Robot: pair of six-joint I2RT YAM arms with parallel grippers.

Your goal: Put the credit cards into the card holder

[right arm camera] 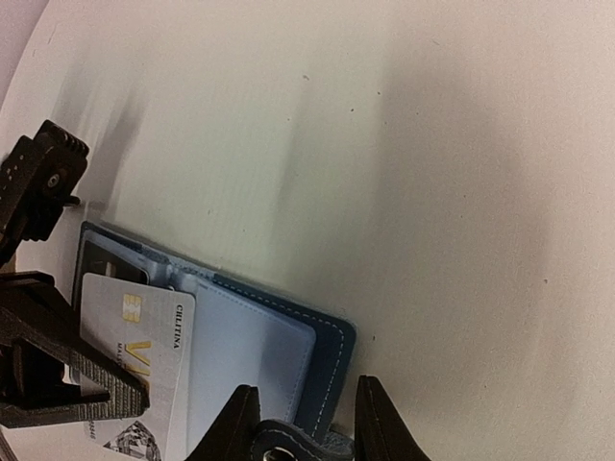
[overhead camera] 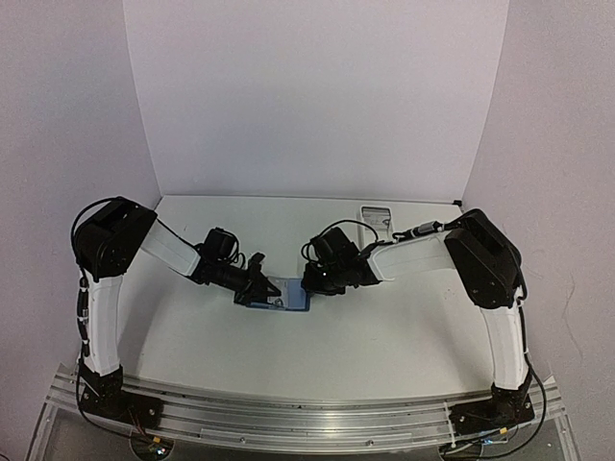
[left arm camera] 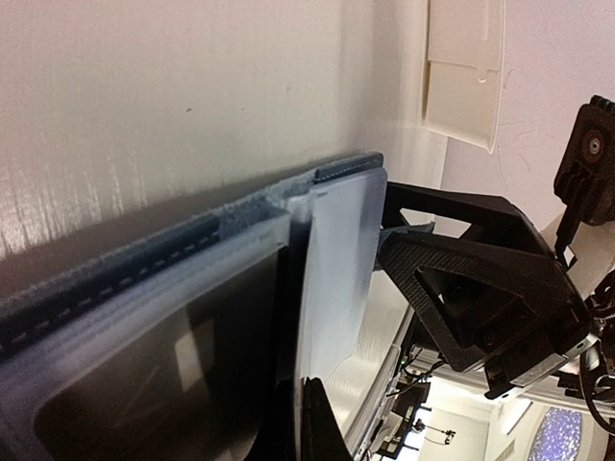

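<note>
A blue card holder [overhead camera: 296,298] lies open on the table between my grippers, its clear sleeves visible in the left wrist view [left arm camera: 336,269]. My left gripper is shut on a white credit card [right arm camera: 135,346], seen edge-on in its own view, which lies over the sleeves at the holder's left part. My right gripper is at the holder's right end, part open, with the dark stitched edge of the holder between its fingers; whether it grips that edge firmly I cannot tell.
A white tray [overhead camera: 375,219] with cards stands at the back right, partly behind the right arm. The table in front of the holder and at the back left is clear. Walls surround the table at back and sides.
</note>
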